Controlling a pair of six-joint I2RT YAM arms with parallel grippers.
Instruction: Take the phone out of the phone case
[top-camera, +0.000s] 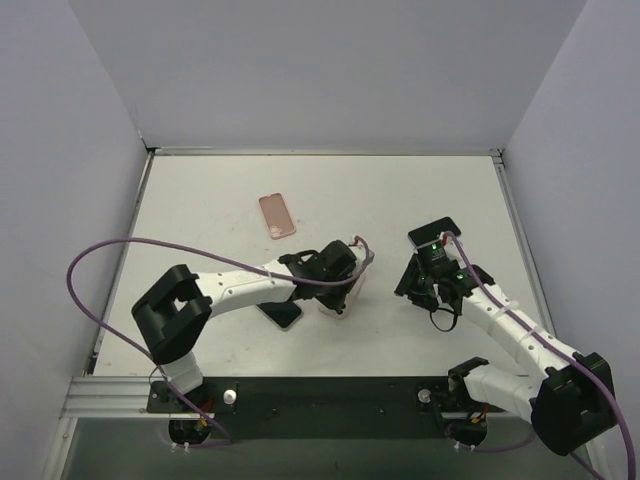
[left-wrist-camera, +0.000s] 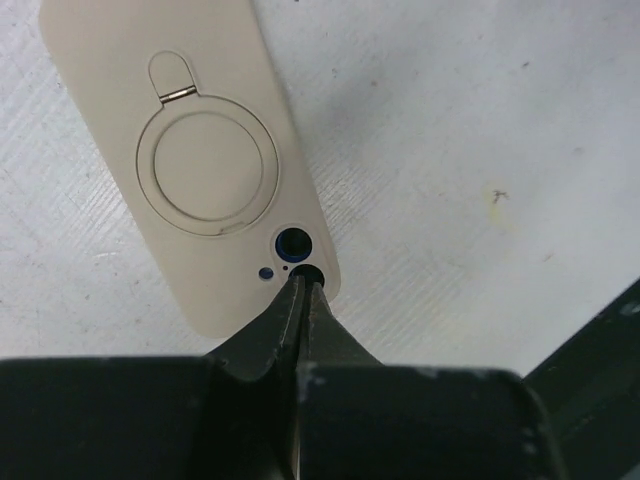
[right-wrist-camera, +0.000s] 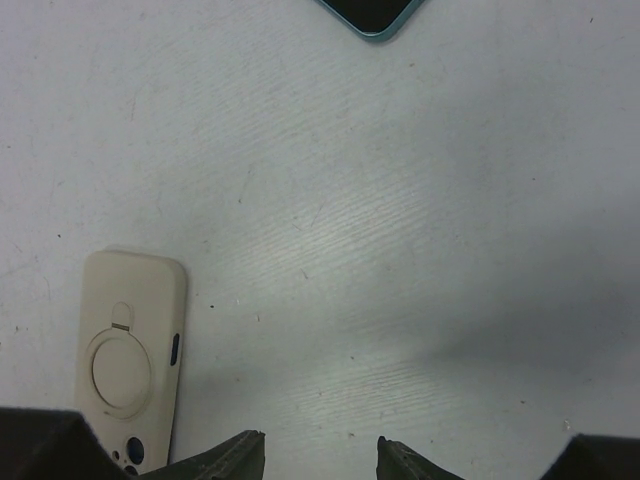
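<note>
A beige phone case (left-wrist-camera: 190, 280) with a ring stand and camera openings lies on the table, partly under my left arm in the top view. My left gripper is shut over its camera end; whether anything is between the fingertips cannot be told. In the right wrist view the case (right-wrist-camera: 145, 310) lies at the lower left. My right gripper stands open with empty fingers, to the right of the case.
A pink case (top-camera: 275, 215) lies at the back left. Dark phones lie at right (top-camera: 433, 231) and near the left arm (top-camera: 282, 313). The table's back middle is clear.
</note>
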